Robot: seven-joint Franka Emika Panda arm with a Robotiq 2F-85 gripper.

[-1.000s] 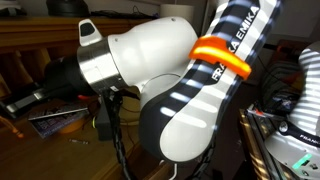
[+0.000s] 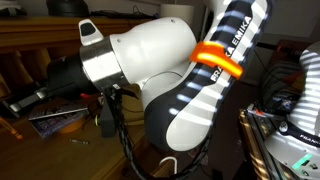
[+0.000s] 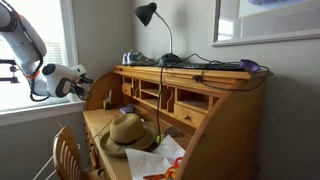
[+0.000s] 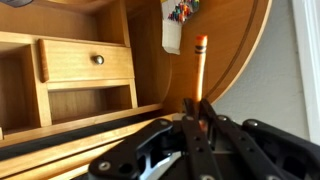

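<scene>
In the wrist view, a thin pale stick (image 4: 198, 72) with an orange-red tip stands up from my gripper, which is shut on it. The stick points away from the gripper toward the curved wooden side panel of the desk. Exterior view 2 has the gripper (image 3: 86, 80) small and far off, by the desk's left end near the window, too small to make out the stick. The white arm (image 2: 185, 105) fills much of exterior view 1 and mostly hides the gripper there.
A wooden drawer with a shiny silver knob (image 4: 98, 60) and open cubbies lie left of the stick. A colourful packet (image 4: 182, 10) is near the panel. On the desk are a straw hat (image 3: 127, 132), white papers (image 3: 155, 160) and orange scissors (image 3: 174, 168). A lamp (image 3: 147, 14) rises above.
The arm has shifted slightly down and to the left in exterior view 1 since one second ago. The desk items have not moved.
</scene>
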